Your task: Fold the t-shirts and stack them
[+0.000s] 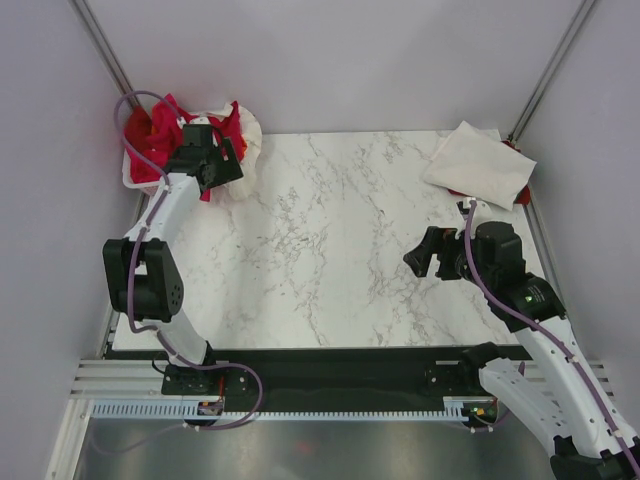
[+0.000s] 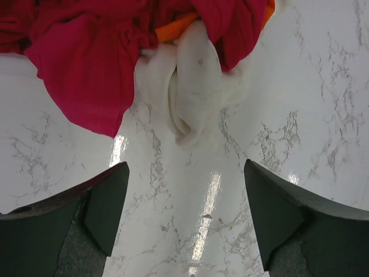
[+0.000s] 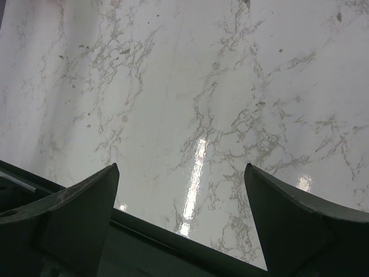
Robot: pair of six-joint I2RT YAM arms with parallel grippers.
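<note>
A pile of red, orange and white shirts (image 1: 172,112) fills and spills over a white basket (image 1: 141,186) at the back left. In the left wrist view a red shirt (image 2: 86,75) hangs down on the left, with a white shirt (image 2: 196,86) beside it. My left gripper (image 1: 232,168) is at the pile's front edge, its fingers (image 2: 106,210) apart with no cloth between them. At the back right lies a folded white shirt (image 1: 480,165), some red cloth showing under it. My right gripper (image 1: 418,264) stands open over bare table.
The marbled table (image 1: 320,240) is clear through its middle. A dark front edge (image 3: 173,239) runs below the right gripper. Walls close in the left, right and back.
</note>
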